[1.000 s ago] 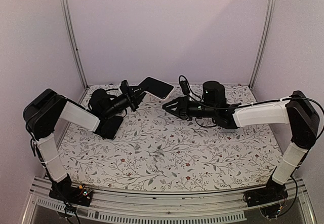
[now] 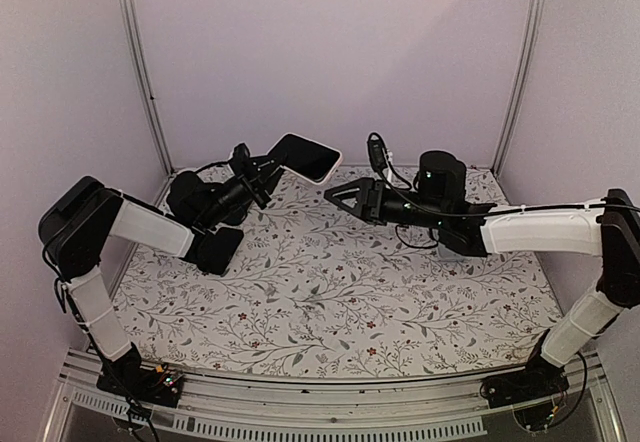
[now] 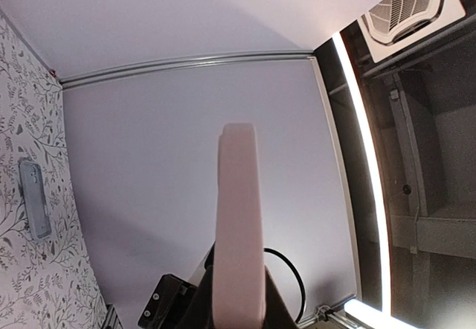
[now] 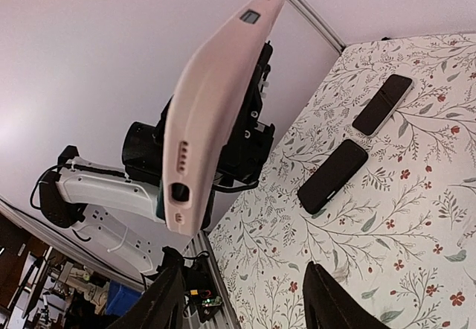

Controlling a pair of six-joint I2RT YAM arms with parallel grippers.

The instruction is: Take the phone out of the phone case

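Observation:
A phone in a pale pink case (image 2: 308,159) is held up in the air by my left gripper (image 2: 272,172), which is shut on it at its left end. The case (image 3: 238,217) fills the middle of the left wrist view edge-on; in the right wrist view the case (image 4: 204,120) shows its side with port holes. My right gripper (image 2: 350,194) hangs just right of and below the phone, apart from it; its open fingers (image 4: 327,307) show at the bottom of the right wrist view with nothing between them.
A black phone (image 4: 332,176) and another phone (image 4: 382,105) lie on the left of the flowered table (image 2: 330,312). A clear case (image 3: 34,199) lies on the table, seen in the left wrist view. The table's front middle is free.
My right gripper has risen and moved slightly from where it was about a second ago. The left gripper and phone have risen a little too.

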